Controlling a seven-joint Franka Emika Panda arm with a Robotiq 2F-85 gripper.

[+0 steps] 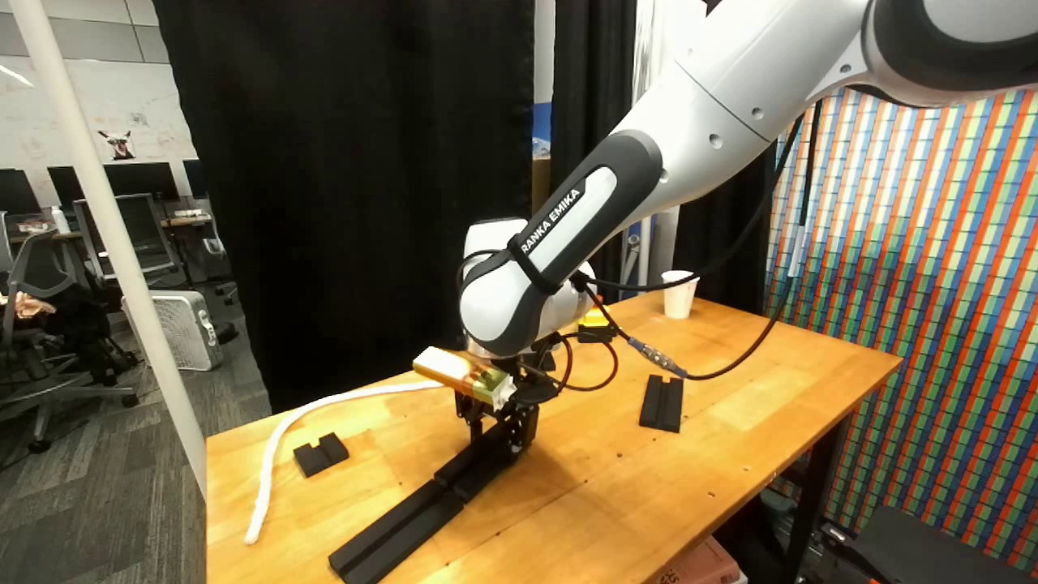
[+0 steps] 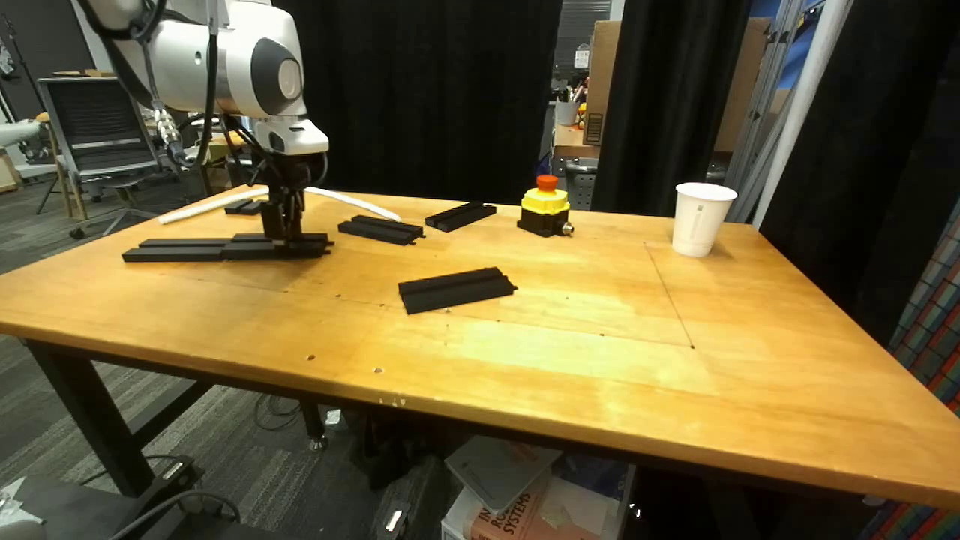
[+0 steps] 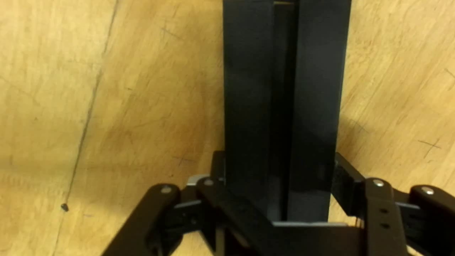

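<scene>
A black grooved track piece runs up the wrist view, with its long sides between the fingers of my gripper. The gripper is shut on it, one finger against the right side. Exterior view 2 shows this held piece at table level and roughly flat, in line with a second black track piece lying on the table. Their ends meet or nearly meet; whether they interlock I cannot tell. In exterior view 1 the gripper hides the far part of the held piece.
Other black track pieces lie loose: one mid-table, two farther back, and a short one near a white cord. A yellow emergency stop and a paper cup stand right. The front right is clear.
</scene>
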